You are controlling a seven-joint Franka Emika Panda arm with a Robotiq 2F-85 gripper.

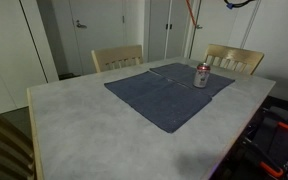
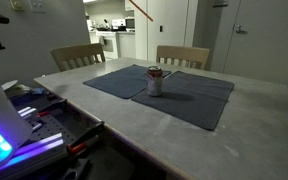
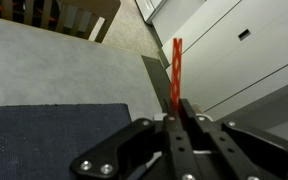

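In the wrist view my gripper is shut on a thin orange-red stick (image 3: 177, 70), which stands out beyond the fingertips. The lower part of this stick (image 1: 192, 14) shows at the top edge of exterior view 1, well above the table. Exterior view 2 shows the same stick (image 2: 139, 10) slanting high over the table. The gripper itself is outside both exterior views. A can-like container (image 1: 201, 75) with a reddish top stands upright on the dark cloth, below and apart from the stick.
Dark blue cloth (image 1: 164, 98) covers the table's middle, also seen in the wrist view as a dark mat (image 3: 54, 140). The near left of the tabletop (image 1: 94, 130) is bare. Wooden chairs (image 1: 118, 58) stand around the table edges.
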